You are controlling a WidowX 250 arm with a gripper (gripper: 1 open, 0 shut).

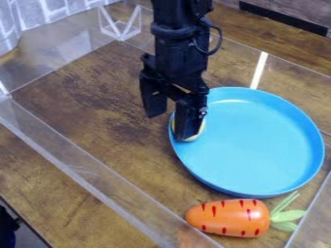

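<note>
The black gripper (172,107) hangs open over the left rim of a blue plate (258,145), its fingers down around a yellow oval object (192,130), which is mostly hidden behind them. Whether the fingers touch it I cannot tell. An orange toy carrot (230,216) with green leaves lies in front of the plate.
Bare wooden table (91,116) fills the left and middle. Clear plastic edges run along the left side and the lower left. A white strip (258,68) lies at the back right.
</note>
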